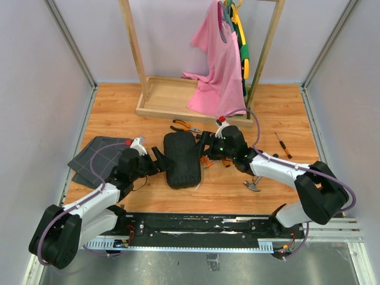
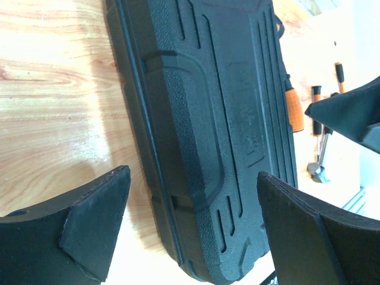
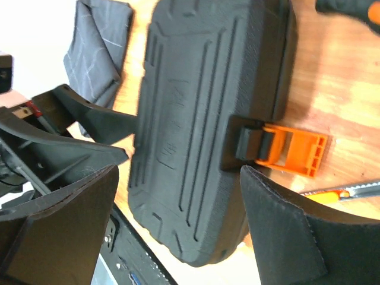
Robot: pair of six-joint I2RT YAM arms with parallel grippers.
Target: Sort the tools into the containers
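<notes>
A black ribbed tool case [image 1: 183, 166] lies closed at the table's centre, an orange latch [image 3: 297, 151] on its right side. My left gripper [image 1: 161, 158] hovers at the case's left side, its fingers apart, nothing visibly held. My right gripper [image 1: 200, 145] is open at the case's upper right, its fingers spread over the latch side in the right wrist view. Orange-handled pliers [image 1: 183, 126] lie behind the case; a hammer [image 1: 252, 185] and a screwdriver [image 1: 282, 144] lie to the right. Other small tools are partly hidden by the right arm.
A folded dark mat [image 1: 89, 160] covers the left of the table. A wooden rack [image 1: 143, 101] with hanging pink and coloured garments stands at the back. Bare table shows in front of the case.
</notes>
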